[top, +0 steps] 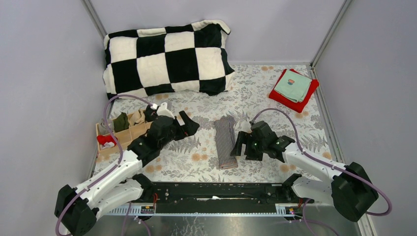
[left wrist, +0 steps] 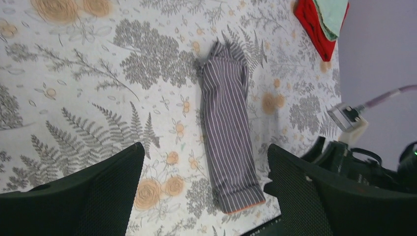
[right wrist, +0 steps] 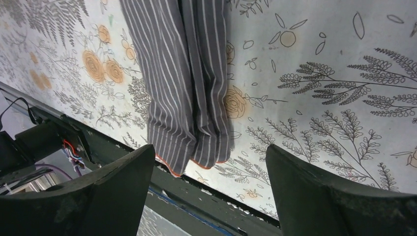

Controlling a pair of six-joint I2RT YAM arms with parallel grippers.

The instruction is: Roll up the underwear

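The grey striped underwear (top: 225, 140) lies folded into a long narrow strip on the flowered mat, its length running from back to front. Folds run down it in the right wrist view, where the layered end of the underwear (right wrist: 182, 123) shows an orange edge. To its left, my left gripper (top: 189, 123) is raised above the mat, fingers apart and empty. My right gripper (top: 239, 142) stands open close by the strip's right side, over its front half, with nothing between its fingers. In the left wrist view the strip (left wrist: 228, 123) lies flat, slightly bunched at its far end.
A wooden box (top: 124, 141) with rolled garments stands at the left, partly behind my left arm. Folded red cloth (top: 300, 104) with a mint cloth (top: 293, 86) on top lies back right. A checkered pillow (top: 182, 59) fills the back left.
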